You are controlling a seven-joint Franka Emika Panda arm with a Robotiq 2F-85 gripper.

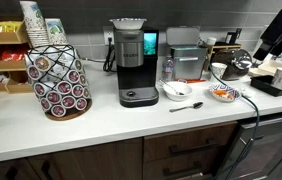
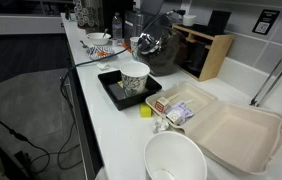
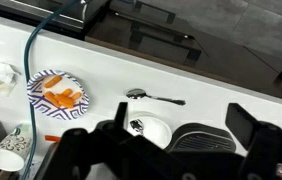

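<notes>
Seen from the wrist, my gripper is open above the white counter, its dark fingers spread wide and nothing held between them. Below it are a white bowl (image 3: 151, 127), partly covered by the gripper, and a metal spoon (image 3: 156, 97) lying near the counter's edge. A patterned dish (image 3: 59, 91) with orange pieces in it sits to the left. Exterior view 1 shows the bowl (image 1: 177, 91) beside the coffee maker (image 1: 136, 65), the spoon (image 1: 187, 106) in front of it and the dish (image 1: 223, 92) to the right. The dark arm enters that view at upper right.
A wire rack of coffee pods (image 1: 58, 85) stands left of the coffee maker. In exterior view 2, a patterned cup (image 2: 135, 75) stands in a black tray (image 2: 126, 97), near a beige tray (image 2: 251, 128) and a white container (image 2: 174, 158). A hose (image 3: 28, 80) crosses the counter.
</notes>
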